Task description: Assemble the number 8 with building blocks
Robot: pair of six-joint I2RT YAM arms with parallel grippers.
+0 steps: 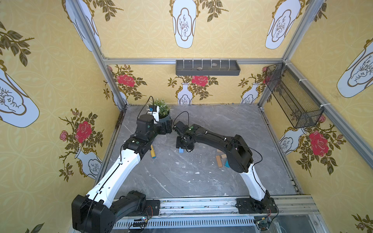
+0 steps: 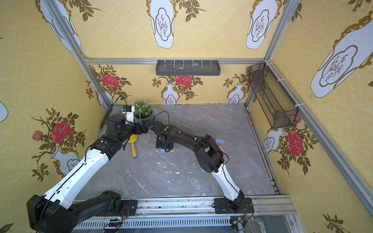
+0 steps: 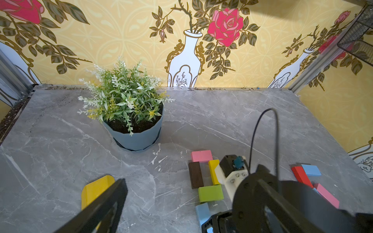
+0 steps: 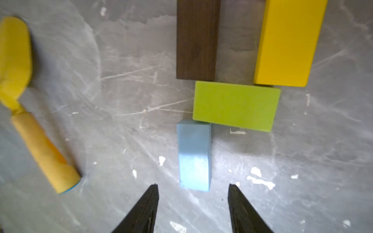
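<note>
In the right wrist view a light blue block (image 4: pixel 194 155) lies upright-lengthwise below a green block (image 4: pixel 235 104), with a dark brown block (image 4: pixel 196 38) and a yellow block (image 4: pixel 289 42) above. My right gripper is open over them, fingertips either side of the blue block's lower end, nothing held. The left wrist view also shows a pink block (image 3: pixel 201 156) atop this arrangement. My left gripper (image 1: pixel 167 126) hangs high near the plant, open. Loose red (image 3: pixel 301 174), blue (image 3: pixel 310 169) and pink (image 3: pixel 328 196) blocks lie to the right.
A potted plant (image 3: pixel 134 137) stands at the back left. A yellow spatula-like tool (image 2: pixel 134 149) lies left of the blocks. A wire basket (image 1: pixel 295 97) hangs on the right wall. The back right and front of the table are largely clear.
</note>
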